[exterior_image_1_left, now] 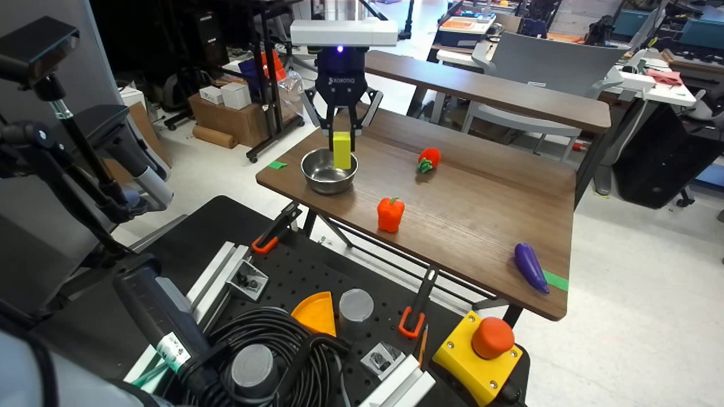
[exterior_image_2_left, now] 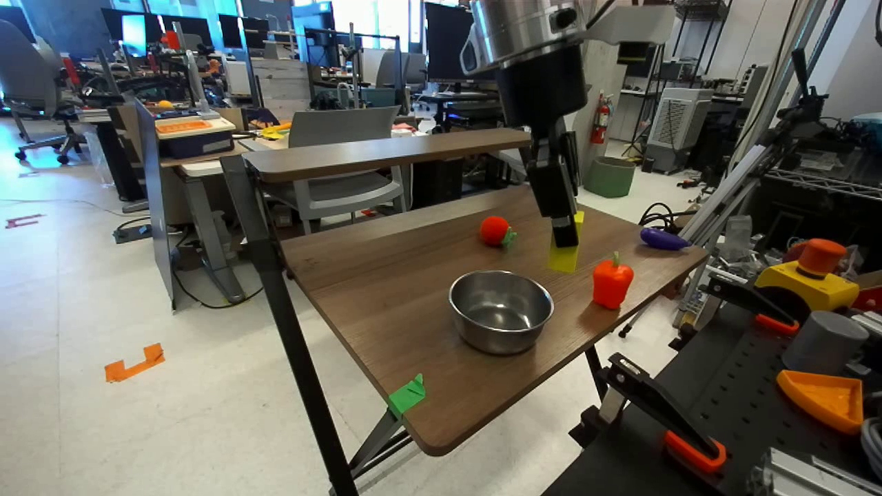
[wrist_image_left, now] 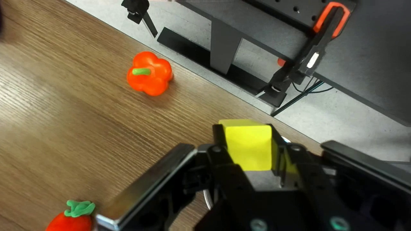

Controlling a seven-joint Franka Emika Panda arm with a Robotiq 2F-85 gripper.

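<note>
A yellow block [exterior_image_1_left: 342, 150] hangs upright between the fingers of my gripper [exterior_image_1_left: 343, 139], which is shut on it. In exterior view 1 the block overlaps the right part of the steel bowl [exterior_image_1_left: 317, 177]. From exterior view 2, the block [exterior_image_2_left: 563, 257] appears raised to the right of the bowl [exterior_image_2_left: 501, 310], not inside it. The wrist view shows the block's yellow end [wrist_image_left: 248, 148] between both fingers, with the bowl mostly hidden below.
An orange pepper [exterior_image_1_left: 390, 215] stands near the table's front edge. A red tomato [exterior_image_1_left: 429, 159] lies farther back, and a purple eggplant [exterior_image_1_left: 530, 268] lies at the right end. The wooden table [exterior_image_1_left: 468, 210] has clear room between them.
</note>
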